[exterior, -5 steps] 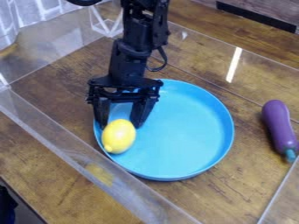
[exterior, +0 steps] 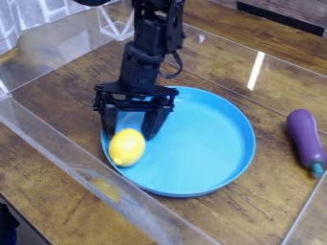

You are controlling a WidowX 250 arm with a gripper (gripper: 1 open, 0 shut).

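A yellow oval object (exterior: pixel 126 146) lies in the left part of a round blue plate (exterior: pixel 205 148). The black gripper (exterior: pixel 134 124) is low over the plate's upper left, its fingers spread just behind the yellow object, with nothing visible held between them. Whether the fingertips touch the yellow object is unclear.
A purple eggplant-like object (exterior: pixel 305 142) with a green end lies on the wooden table (exterior: pixel 64 72) at the right. A clear plastic wall crosses the lower left. Table space is bare around the plate's upper left and lower right.
The yellow object has shifted very slightly left. The arm is nearly still.
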